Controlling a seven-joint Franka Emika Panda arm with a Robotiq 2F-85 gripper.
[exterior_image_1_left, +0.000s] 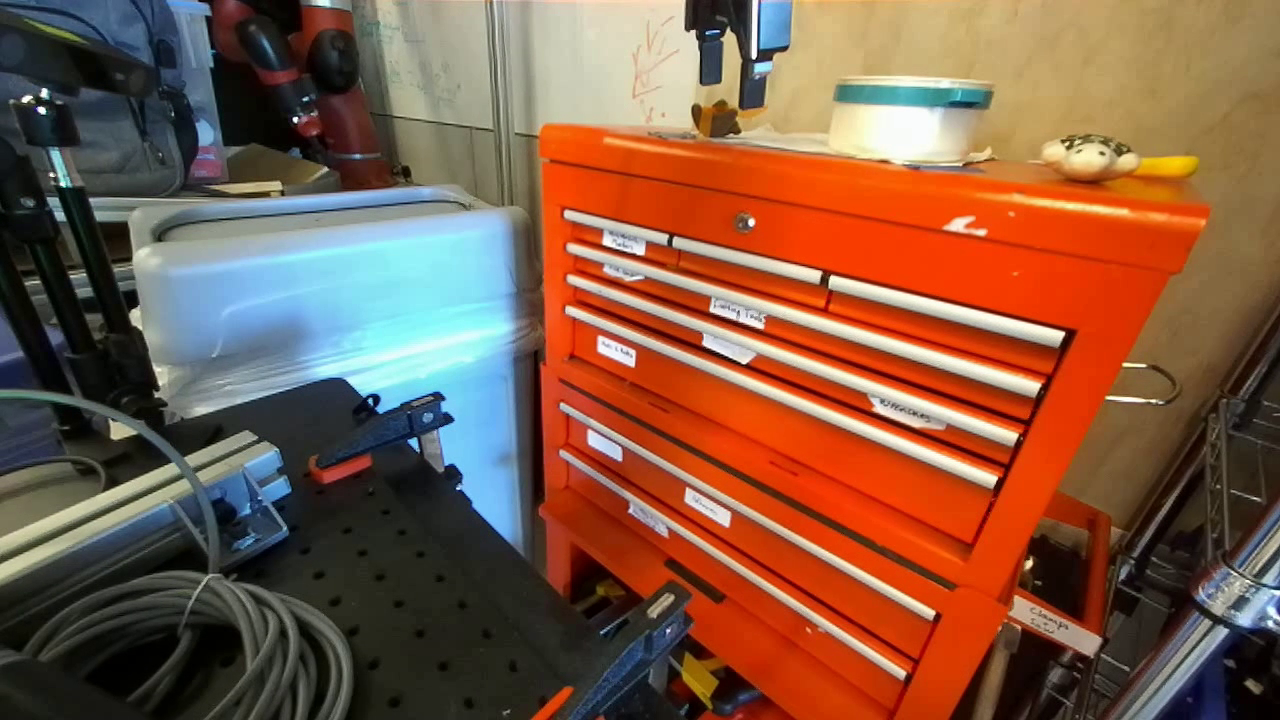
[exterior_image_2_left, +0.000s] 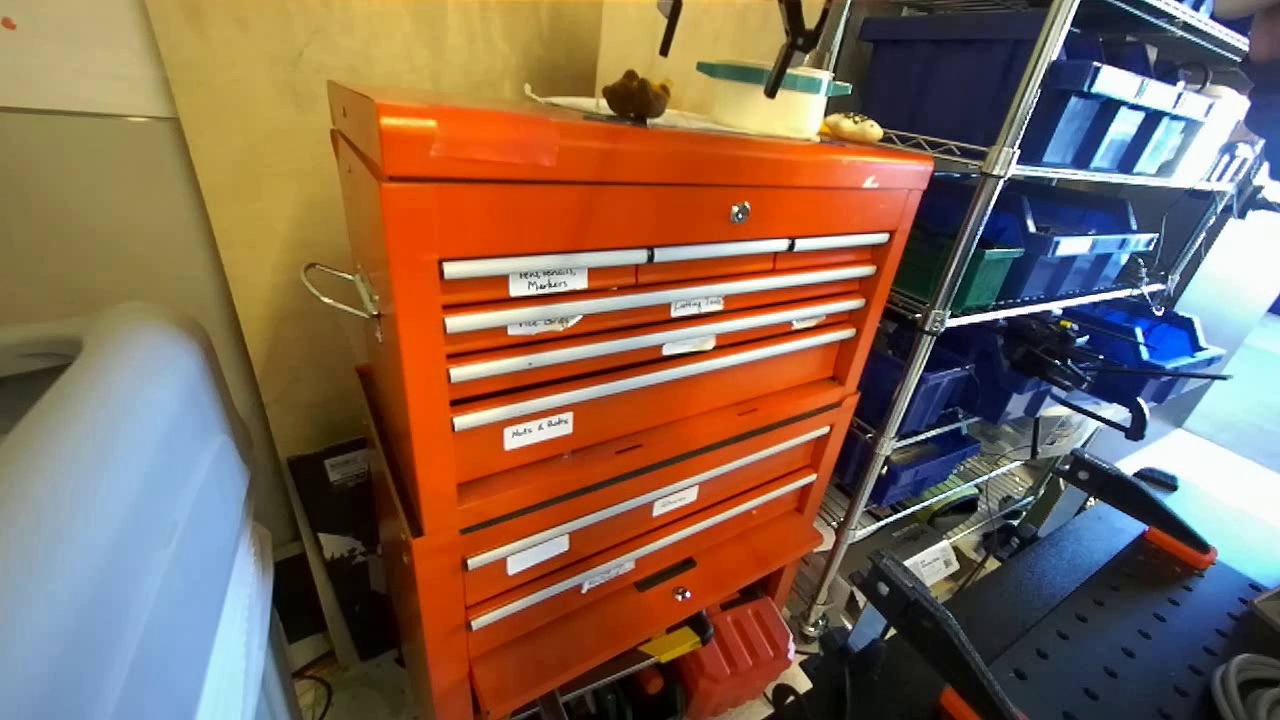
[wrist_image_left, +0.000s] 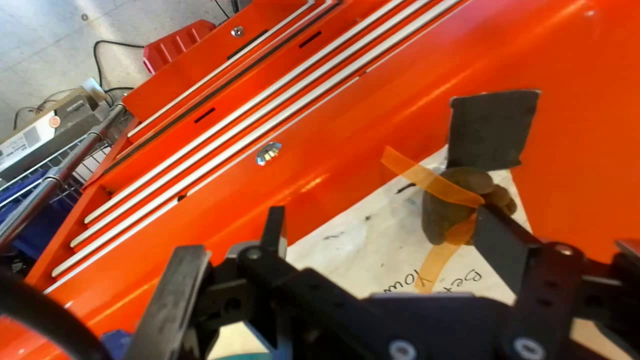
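Note:
My gripper hangs open above the top of the red tool chest, nothing between its fingers. Just under it, in exterior view 1, a small brown toy sits near the chest's left end. From the wrist view, the brown toy wears an orange ribbon and lies on white paper with handwriting. One finger overlaps the toy in that view; the other is off to the left. A white round tub with a teal lid stands beside the paper.
A plush turtle and a yellow object lie at the chest's right end. A dark square patch is next to the toy. Wire shelving with blue bins stands beside the chest. Bare red top lies beyond the paper.

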